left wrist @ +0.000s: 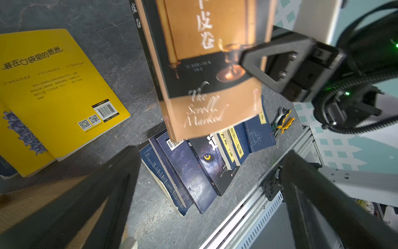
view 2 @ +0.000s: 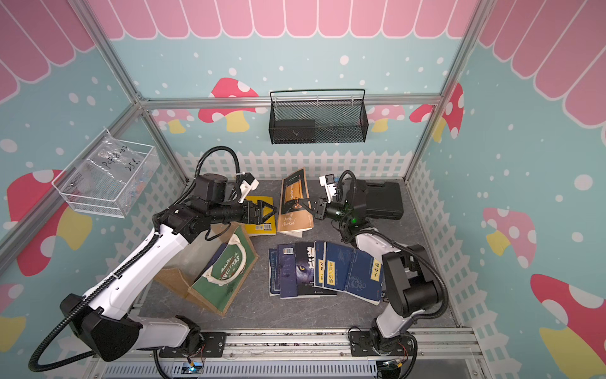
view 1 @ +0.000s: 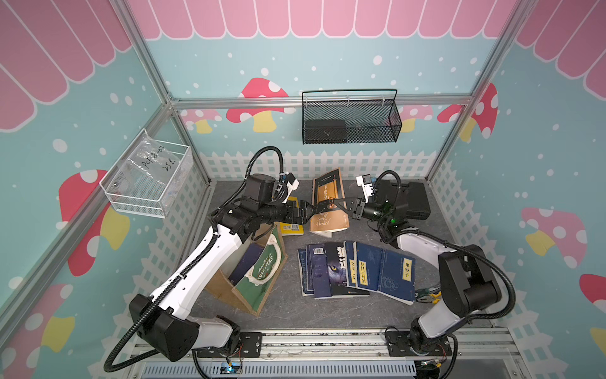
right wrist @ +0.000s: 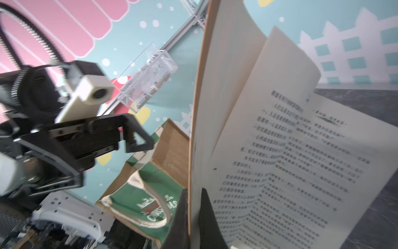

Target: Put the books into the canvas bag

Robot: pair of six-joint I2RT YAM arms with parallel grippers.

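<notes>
An orange book, titled The Scroll Marked, is held upright by my right gripper (view 2: 303, 205), shut on it, with loose pages fanned out in the right wrist view. My left gripper (view 2: 270, 211) stands open just left of that book. The canvas bag (view 1: 268, 287) at front left is green and tan, with a dark book (view 1: 246, 262) inside. A stack of blue and dark books (view 1: 334, 271) lies at front centre. A yellow book (left wrist: 66, 95) lies flat behind the bag.
A black case (view 2: 385, 201) sits at back right. Pliers (view 1: 429, 293) lie at the right edge. A black wire basket (view 1: 353, 120) hangs on the back wall and a white one (view 1: 148, 183) on the left.
</notes>
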